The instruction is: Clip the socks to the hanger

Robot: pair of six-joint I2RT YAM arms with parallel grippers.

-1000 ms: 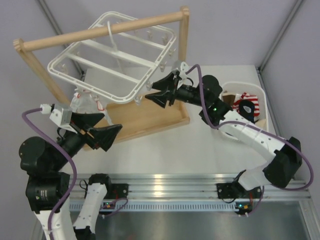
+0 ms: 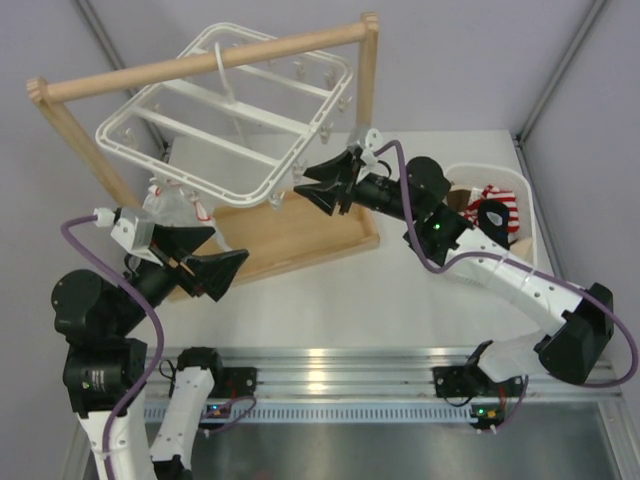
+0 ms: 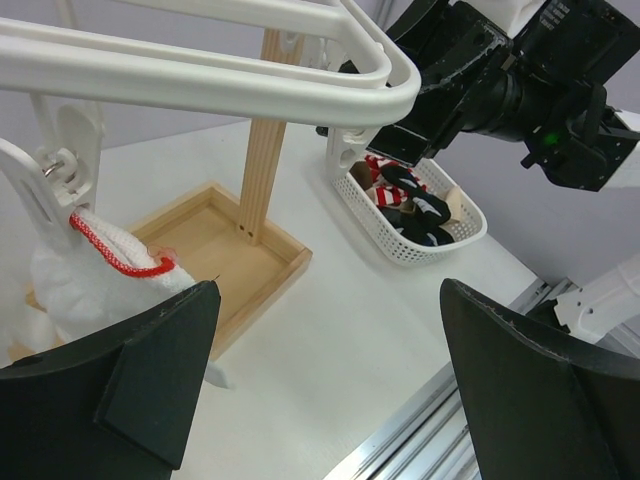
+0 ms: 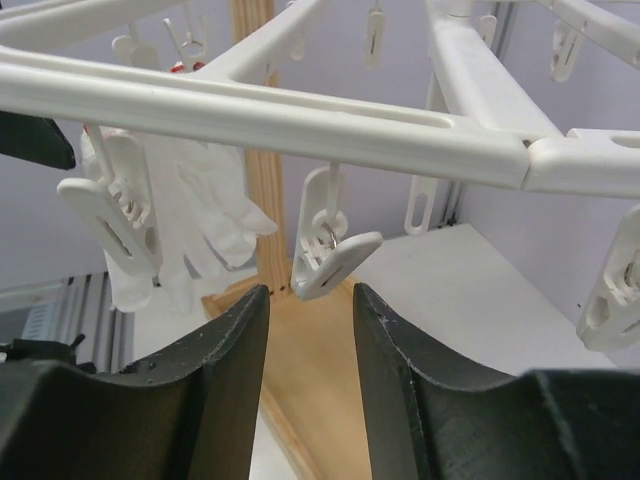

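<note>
The white hanger rack (image 2: 200, 93) hangs from a wooden bar, with clips along its edges. White gloves with red trim hang from clips at its left end; they also show pale in the right wrist view as white gloves (image 4: 190, 200). My right gripper (image 2: 322, 190) stands partly open at the rack's right edge, its fingertips just below a white clip (image 4: 328, 245), with no sock between them. My left gripper (image 2: 228, 275) is open and empty, in front of the hanging gloves. Socks (image 2: 492, 210), striped red-white and black, lie in the basket.
The white basket (image 2: 530, 190) stands at the right on the table. A wooden tray base (image 2: 290, 240) lies under the rack, with a wooden post (image 3: 262, 170) rising from it. Bare tabletop (image 2: 330, 300) lies between the arms.
The left gripper has shifted slightly to the right. The hanging gloves look unchanged.
</note>
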